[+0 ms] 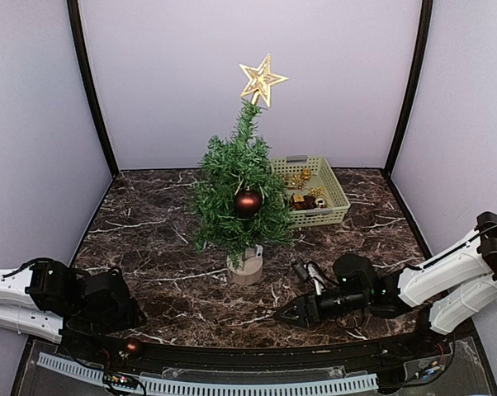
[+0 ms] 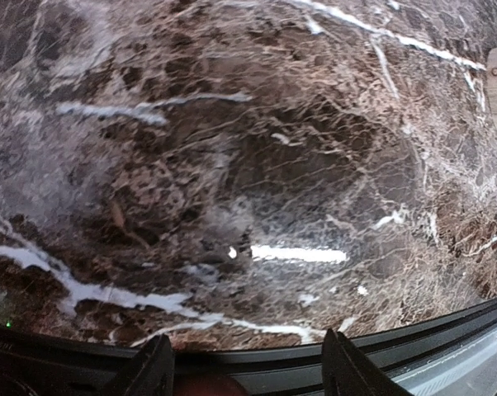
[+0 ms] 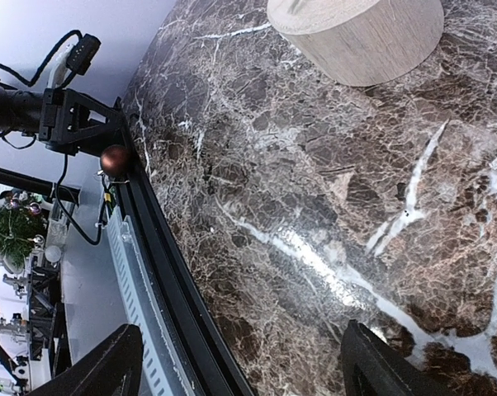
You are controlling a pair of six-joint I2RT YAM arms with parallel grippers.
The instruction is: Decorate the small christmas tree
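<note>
The small green tree (image 1: 232, 157) stands mid-table on a wooden base (image 1: 245, 269), with a gold star (image 1: 262, 81) on top and a brown-red bauble (image 1: 247, 203) on its front branches. My left gripper is open at the front left, above a second bauble (image 1: 134, 347) on the front edge, which peeks between its fingers in the left wrist view and shows in the right wrist view too. My right gripper stands open low at the front right, nothing between its fingers, the wooden base ahead of it.
A cream basket (image 1: 339, 198) of gold and brown ornaments stands behind the tree at the right. The marble table (image 1: 158, 214) is clear left of the tree and at the front middle. A black rail runs along the front edge.
</note>
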